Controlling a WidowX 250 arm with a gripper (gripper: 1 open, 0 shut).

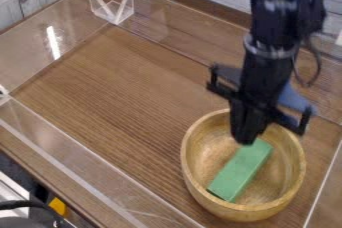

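Note:
A wooden bowl [205, 177] sits at the lower right with a green block [241, 175] lying inside it. Above the bowl hangs my black gripper [245, 117], clear of the block, its two dark fingers pointing down. Whether they are open or shut is hard to tell at this angle.
The wooden table [107, 102] is bare on the left. A white angular object [110, 4] stands at the back left. A blue shape, partly hidden, is behind the gripper at the right. Dark cables lie at the lower left edge.

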